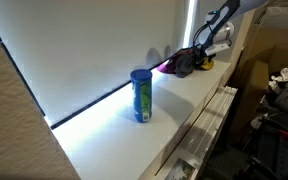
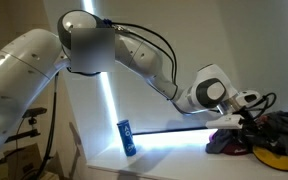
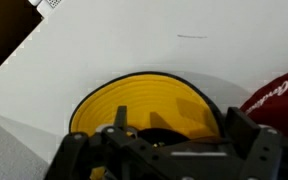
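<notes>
At the far end of the white surface, caps lie in a pile. My gripper is open above a yellow cap-like item with a black edge (image 3: pixel 134 98). Dark material shows low between the fingers, but whether they touch it I cannot tell. To the right in the wrist view is a dark red cap (image 3: pixel 284 105) with white script. Exterior view 2 has the gripper (image 2: pixel 252 114) against the dark caps (image 2: pixel 287 130), the yellow item (image 2: pixel 280 161) beneath them and a maroon cap (image 2: pixel 224 143) to the left.
A tall blue canister (image 1: pixel 142 100) stands on the white surface (image 1: pixel 104 135), well away from the pile. Between canister and pile the surface is clear. A white wall (image 1: pixel 84 45) runs along the back, and a white radiator lies below the front edge.
</notes>
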